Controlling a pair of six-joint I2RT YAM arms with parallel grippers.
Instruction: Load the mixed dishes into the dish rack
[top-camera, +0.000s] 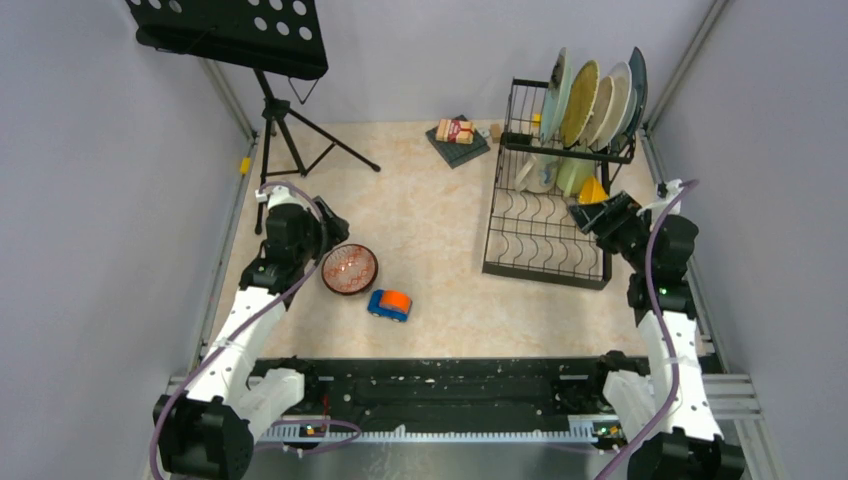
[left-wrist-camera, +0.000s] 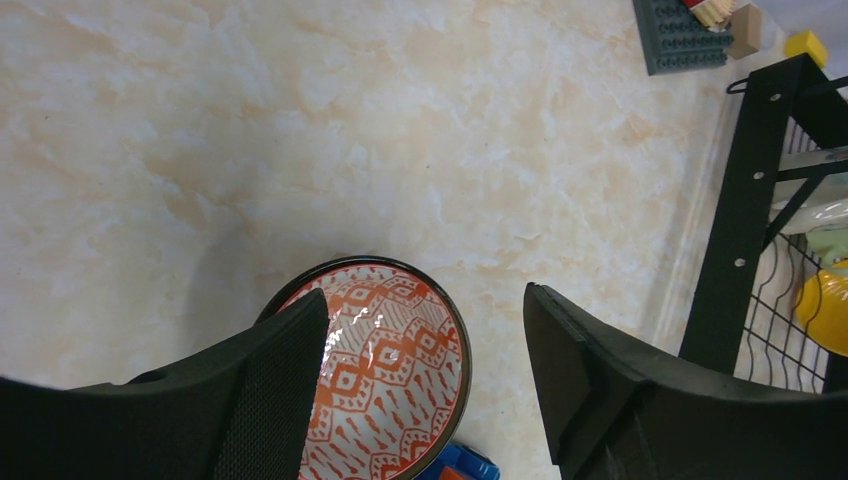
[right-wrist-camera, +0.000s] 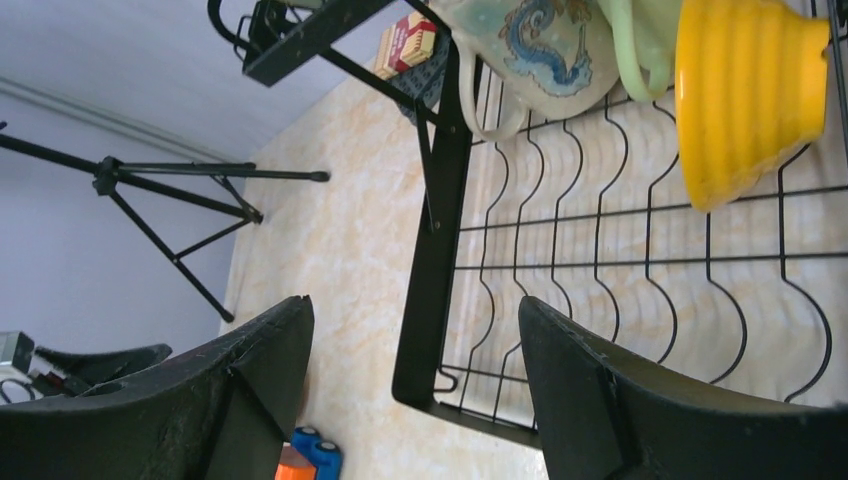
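Note:
A red-patterned bowl (top-camera: 349, 268) with a dark rim lies on the left of the table; my left gripper hangs open above it, empty. The black dish rack (top-camera: 545, 272) stands right of centre, with several plates (top-camera: 581, 100) upright on its top tier. Its lower tier holds a dragon-painted mug (right-wrist-camera: 542, 55), a pale green piece (right-wrist-camera: 640, 60) and a yellow bowl (right-wrist-camera: 750, 105) at the back. My right gripper is over the rack's right side, fingers apart with nothing between them.
A blue-and-orange toy car (top-camera: 389, 305) sits right of the bowl. A black stand (top-camera: 282, 108) occupies the back left. A dark pad (top-camera: 456, 153) with small blocks lies at the back middle. The table's centre is clear.

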